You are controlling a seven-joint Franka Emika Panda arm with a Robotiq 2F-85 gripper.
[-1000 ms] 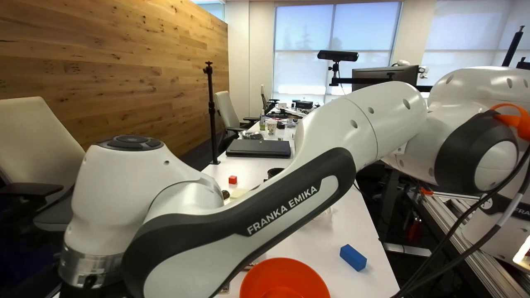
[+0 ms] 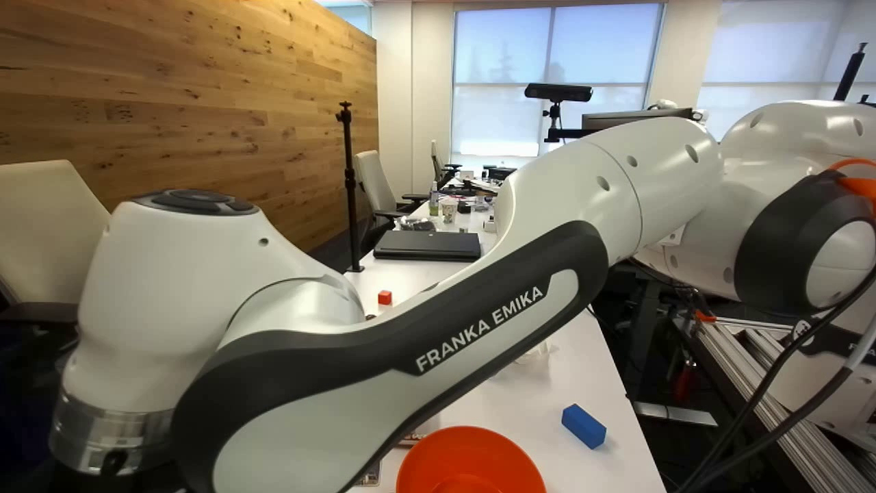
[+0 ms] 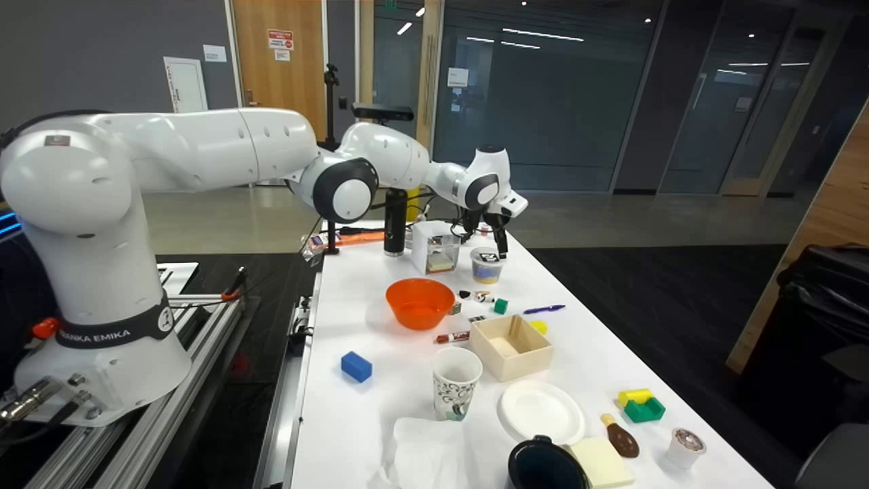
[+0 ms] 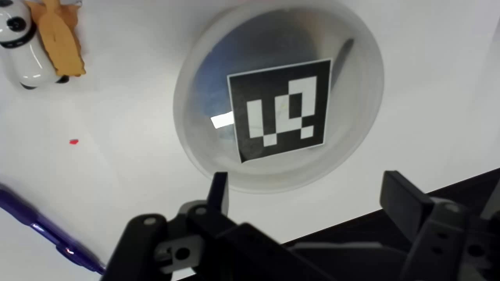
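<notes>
A round translucent tub (image 4: 276, 175) with a black-and-white square marker (image 4: 283, 110) on its lid fills the upper middle of the wrist view. In exterior view 2 the same tub (image 3: 487, 270) stands toward the far end of the table. My gripper is open at the tub's edge, its two fingers wide apart with the tub's near rim showing between them. From the side, the gripper (image 3: 484, 244) appears right by the tub's top; whether it touches cannot be told. Exterior view 1 shows the arm but not the fingers.
Near the tub are a clear box (image 3: 436, 248), an orange bowl (image 3: 419, 305), a panda figurine (image 4: 33, 56) and a purple pen (image 4: 47, 232). A wooden box (image 3: 510, 350), paper cup (image 3: 454, 387) and blue block (image 3: 356, 367) stand nearer the camera. The table edge (image 4: 347, 220) runs close by my fingers.
In exterior view 1 the arm's wrist end has shifted left and slightly up, and the upper arm has swung right. The blue block and orange bowl stay where they were.
</notes>
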